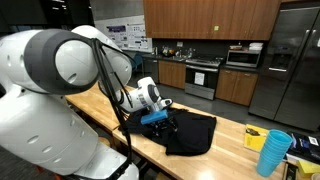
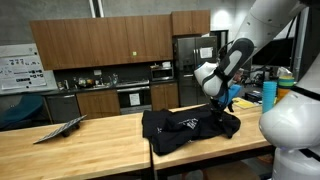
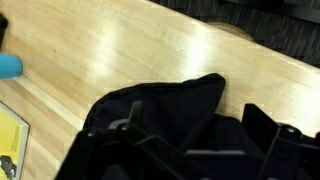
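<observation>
A black cloth [image 1: 198, 132] is spread in loose folds over the wooden table, with one sleeve-like part reaching toward the near edge. Exterior view 2 shows the same dark cloth [image 2: 172, 130] lying on the tabletop, with bare wood between it and the near edge. My gripper [image 1: 172, 127] points down at the cloth's near-left part; it is open. In the wrist view, the dark fingers [image 3: 128, 132] stand well apart, with a rounded cloth corner [image 3: 205, 88] and bare wood ahead of them. Whether the fingertips touch the cloth cannot be told, since black lies on black.
On the table's right stand a stack of blue cups [image 1: 273, 153] and a yellow box [image 1: 256, 136]. The wooden tabletop [image 2: 85, 150] beyond the cloth is largely clear. A kitchen counter and a stove [image 1: 202, 79] are far behind.
</observation>
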